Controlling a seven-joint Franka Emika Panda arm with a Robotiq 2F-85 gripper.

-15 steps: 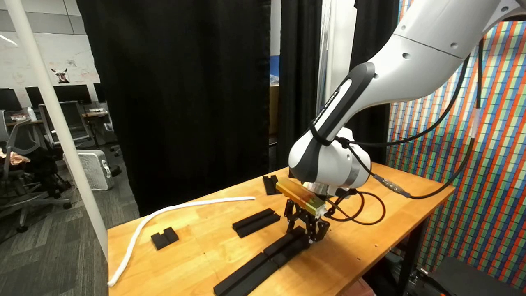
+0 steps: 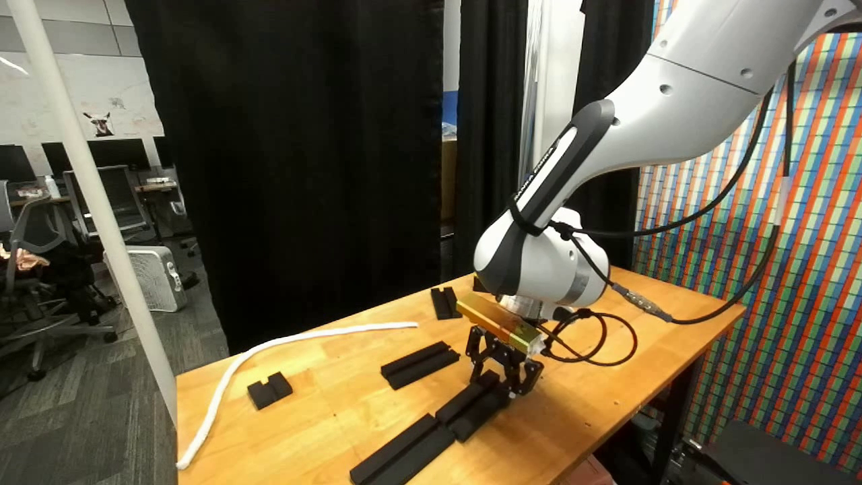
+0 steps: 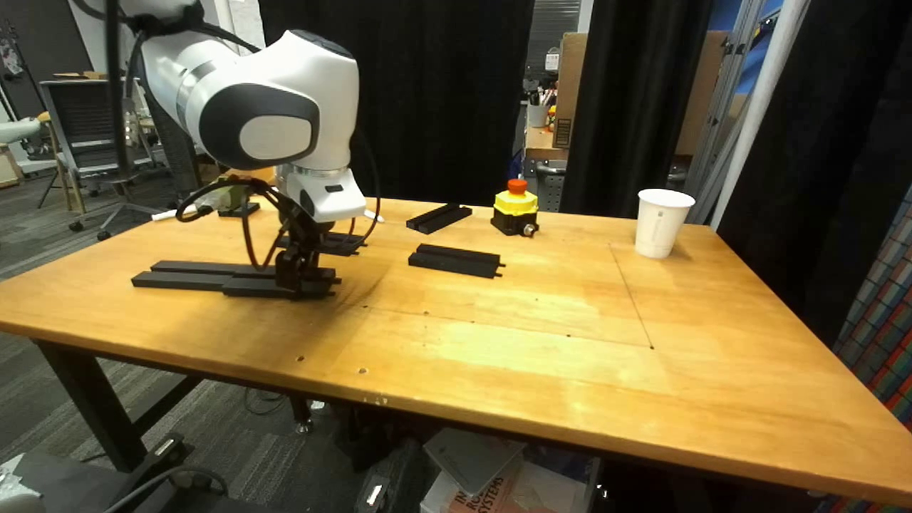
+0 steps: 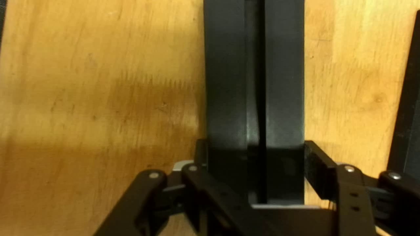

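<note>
My gripper is shut on a black grooved block (image 4: 228, 98), one finger along each side of it. In exterior view 1 the held block (image 2: 470, 411) lies low at the table, its near end against another black grooved block (image 2: 404, 453). The two are roughly in line, but the held one sits slightly sideways of the other, leaving a small step at the joint. Exterior view 2 shows that step too, between the held block (image 3: 256, 288) and its neighbor (image 3: 181, 281). Small pegs stick out of the held block's free end there.
Loose black grooved blocks lie apart: one beside the gripper (image 2: 420, 364), a short one (image 2: 269, 391), and one farther back (image 2: 445, 302). A white cord (image 2: 267, 346) curves along the far edge. A paper cup (image 3: 662, 222) and a yellow-and-red button (image 3: 515, 208) stand on the table.
My gripper is still holding the block in exterior view 1. Its edges, closer to lined up with the neighboring block a second ago, now stand a little offset at the joint.
</note>
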